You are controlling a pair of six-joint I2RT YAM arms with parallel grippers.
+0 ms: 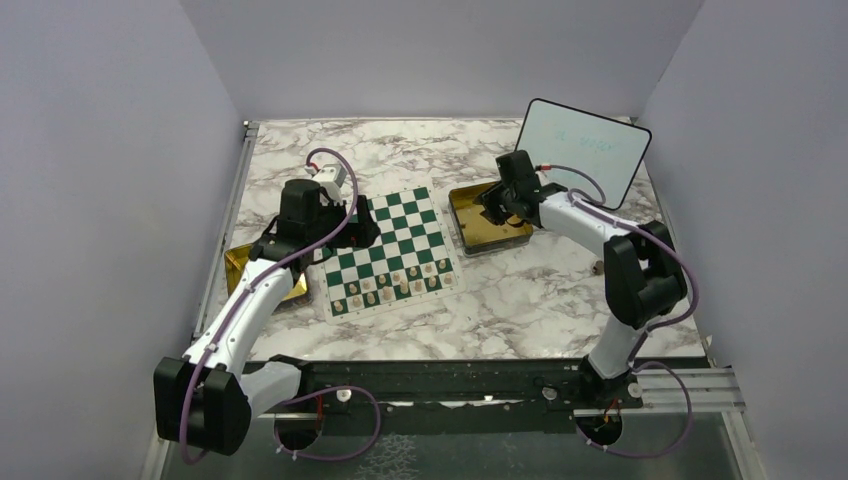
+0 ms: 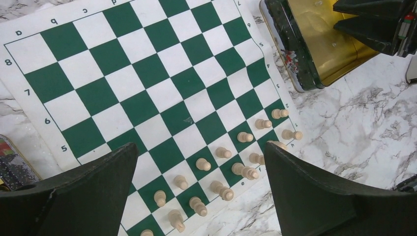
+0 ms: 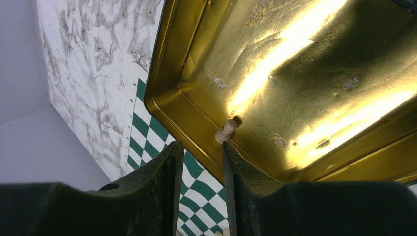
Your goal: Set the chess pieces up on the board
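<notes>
The chessboard point(image 1: 395, 240) holds several light wooden pieces along its near rows point(image 2: 203, 164). Over its left side hovers my left gripper, open, with nothing between its fingers. My right gripper is over the gold tin point(image 1: 490, 235), its fingers part open with a narrow gap. Inside that tin, just beyond the fingertips, a small light piece point(image 3: 229, 127) lies against the inner edge.
A second gold tin point(image 1: 236, 262) sits left of the board, partly behind the left arm. A whiteboard point(image 1: 585, 150) stands at the back right. The near right table and the back strip are clear.
</notes>
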